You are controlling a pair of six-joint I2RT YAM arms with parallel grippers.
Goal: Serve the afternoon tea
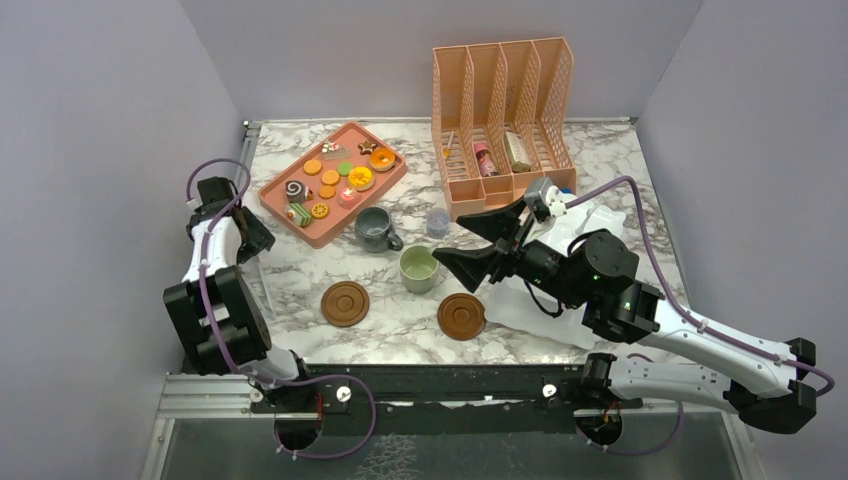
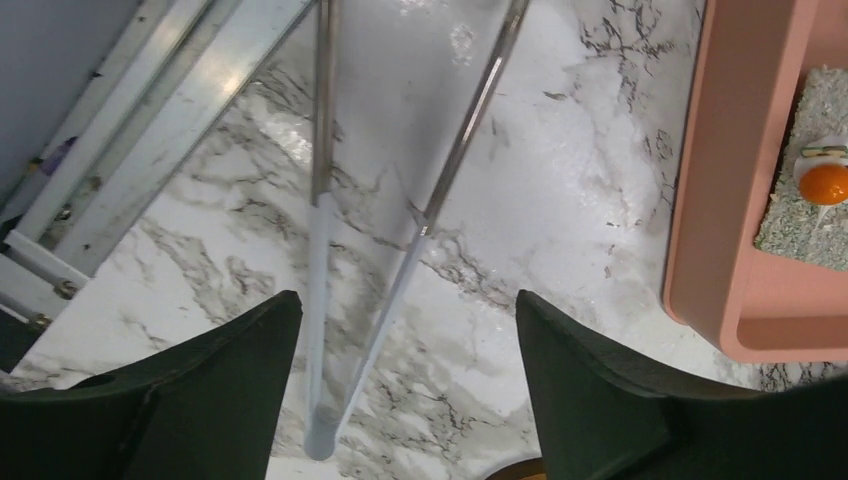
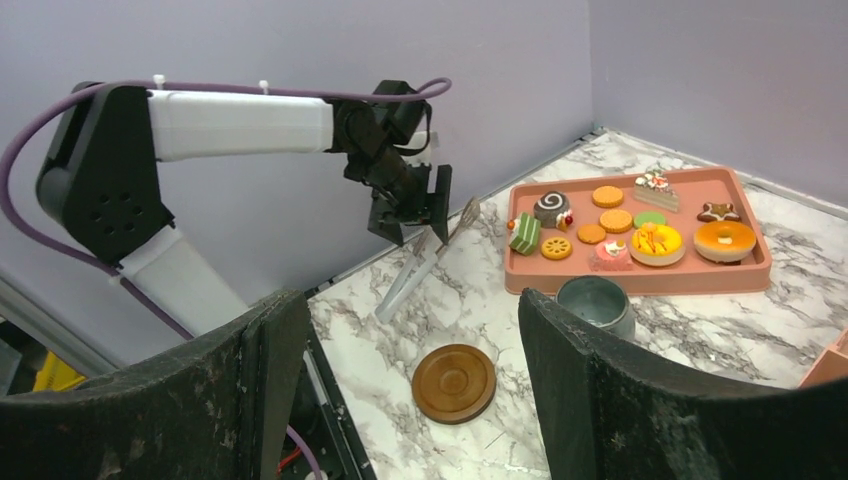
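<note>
My left gripper (image 1: 258, 240) stands open at the left edge of the marble table. Metal tongs with pale handles (image 2: 318, 270) lie below it, framed between its parted fingers in the left wrist view; nothing is gripped. A pink tray (image 1: 318, 236) to its right bears toy sweets such as an orange donut (image 1: 382, 159), a yellow donut (image 1: 361, 178) and a chocolate roll (image 1: 295, 191). Open and empty, my right gripper (image 1: 451, 240) hangs near a green cup (image 1: 418, 276). A dark mug (image 1: 371, 232) stands by the tray. Two brown coasters, one left (image 1: 345, 304), one right (image 1: 461, 316), lie in front.
At the back right stands an orange divided rack (image 1: 464, 190) holding a pink can (image 1: 485, 159) and a pale box (image 1: 518, 152). A small clear cup (image 1: 438, 222) is near the green cup. White plastic (image 1: 520, 312) lies under the right arm. Table around the left coaster is clear.
</note>
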